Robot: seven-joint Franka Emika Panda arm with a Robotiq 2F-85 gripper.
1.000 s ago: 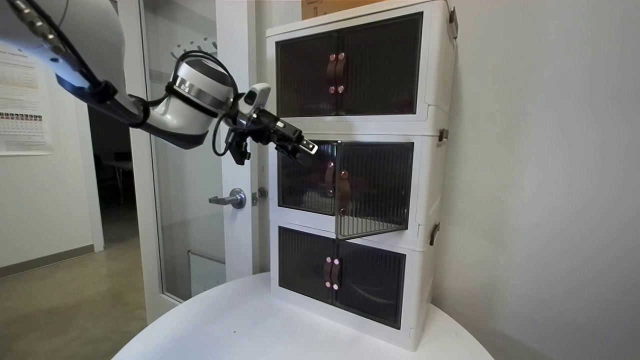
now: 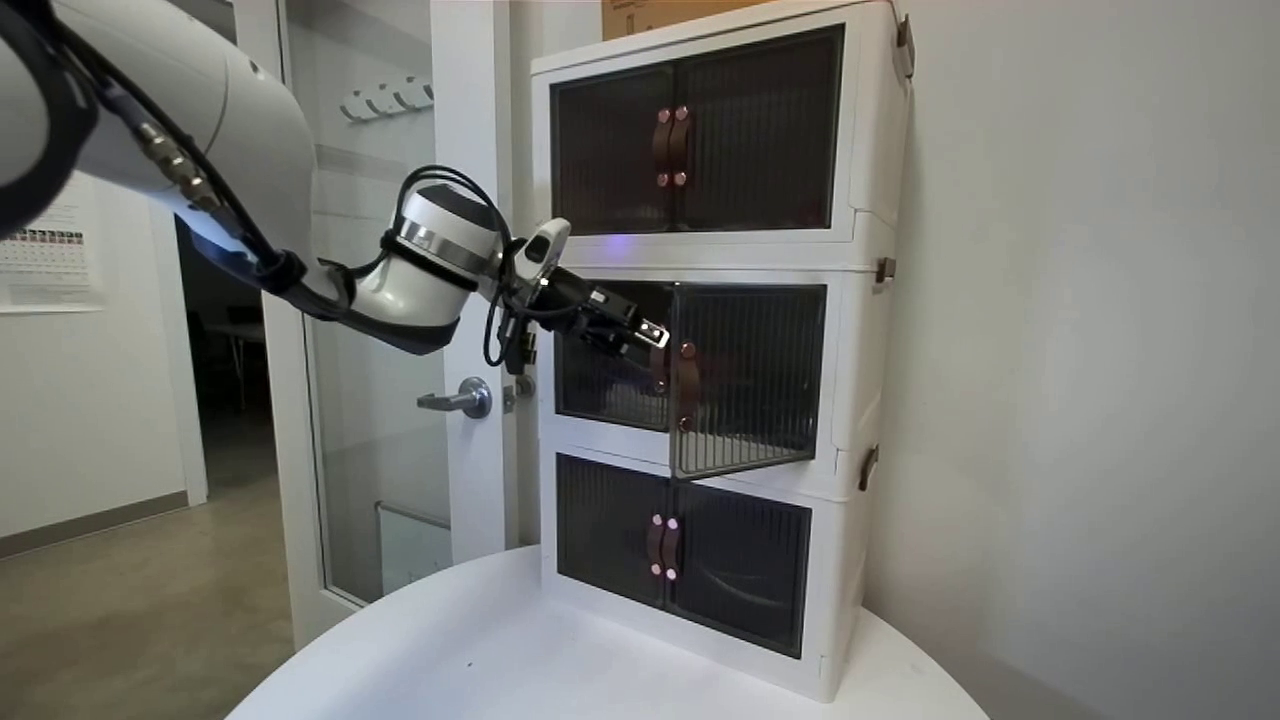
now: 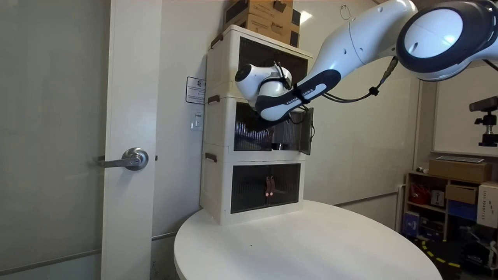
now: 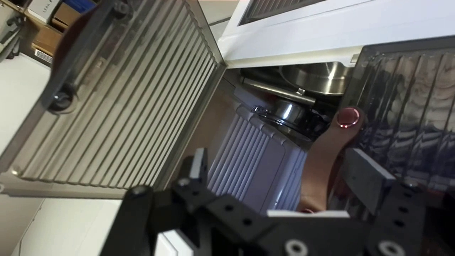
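The middle unit's right door (image 2: 746, 378), dark and ribbed, stands swung outward; its left door (image 2: 612, 382) looks closed. In the wrist view, the brown strap handle (image 4: 324, 164) of the closed door runs between the spread fingers of my gripper, close to the right-hand finger (image 4: 367, 179). The gripper is open and nothing is gripped. Exterior view 1 has the gripper (image 2: 654, 336) at that handle's upper end; whether it touches cannot be told. Behind the opening lie a metal pot (image 4: 315, 76) and a smaller shiny piece (image 4: 290, 111). In exterior view 2 the arm hides the fingers.
The swung-out door (image 4: 128, 102) takes up the wrist view's left side. Closed units sit above (image 2: 696, 138) and below (image 2: 684, 552). The round white table (image 3: 317, 242) is bare in front. Cardboard boxes (image 3: 268, 21) are stacked on top.
My arm has moved right and slightly down in exterior view 1, bringing the gripper from left of the closed door's handle up to it. Both middle doors look unmoved.
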